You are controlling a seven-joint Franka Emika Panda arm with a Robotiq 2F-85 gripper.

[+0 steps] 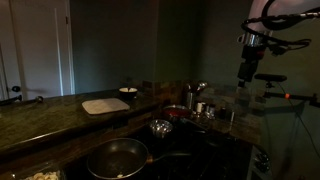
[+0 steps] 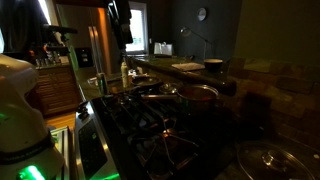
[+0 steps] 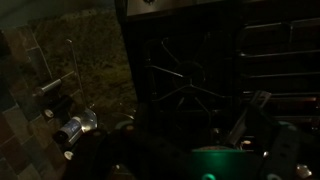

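My gripper point(image 1: 248, 70) hangs high at the right in exterior view 1, above the far end of the stove and clear of everything below it. It is too dark to make out whether its fingers are apart or together. A black frying pan point(image 1: 118, 158) with its handle pointing right sits at the front, with something small and pale inside. Behind it stands a shiny metal bowl point(image 1: 161, 128), and further back a red pan point(image 1: 176, 111). Looking down, the wrist view shows dark burner grates point(image 3: 190, 75); the gripper's fingers blend into the shadow along the bottom.
A pale board point(image 1: 105, 105) and a small dark pot point(image 1: 128, 91) rest on the raised counter point(image 1: 60, 117). At the lower left is a container of pale pieces point(image 1: 45, 175). A glass lid point(image 2: 275, 162) lies at the right in exterior view 2. The nearer burners point(image 2: 168, 135) are bare.
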